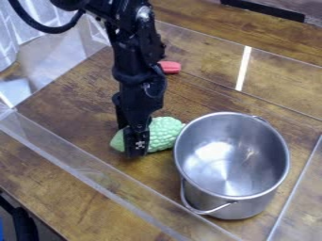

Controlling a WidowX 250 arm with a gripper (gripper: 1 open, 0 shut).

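Note:
A pale green corn cob toy (158, 135) lies on the wooden table, its left end under my black gripper (134, 137), which points down from the top. The fingers sit low around that end; whether they are closed on it is unclear. A steel pot (232, 162) with a wire handle stands just right of the corn.
A red object (171, 68) lies farther back, behind the arm. Clear plastic walls run along the left and front. Bare wood (56, 104) shows left of the gripper and at the upper right.

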